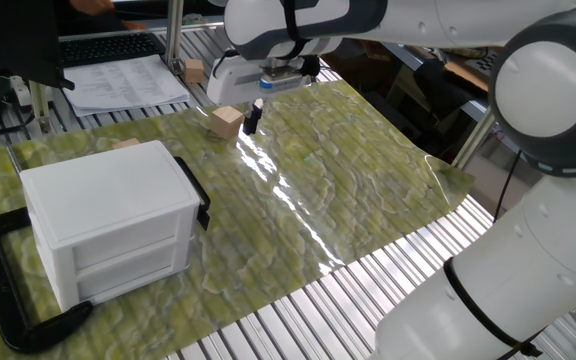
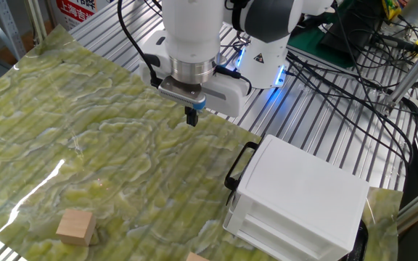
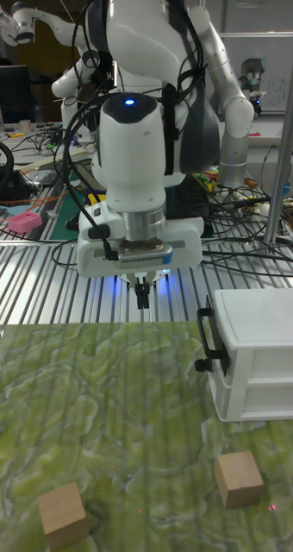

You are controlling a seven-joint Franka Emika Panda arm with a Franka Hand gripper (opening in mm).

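Observation:
My gripper (image 3: 143, 295) hangs above the back of the green mat, its black fingers (image 2: 191, 116) together and nothing visible between them. One wooden cube (image 2: 76, 227) rests on the mat well forward of the gripper; in exterior view 1 it only appears beside the fingertips. A second wooden cube (image 3: 240, 479) lies on the mat in front of the drawer unit, mostly hidden behind that unit in exterior view 1. The white drawer unit (image 1: 108, 195) stands on the mat with its drawers closed, and a black handle (image 3: 209, 333) projects from its side.
A black clamp (image 1: 3, 290) lies around the drawer unit's base. Off the mat, another wooden block (image 1: 193, 71) sits on the metal slats near papers (image 1: 123, 85) and a keyboard (image 1: 108, 48). The middle of the green mat (image 2: 122, 159) is clear.

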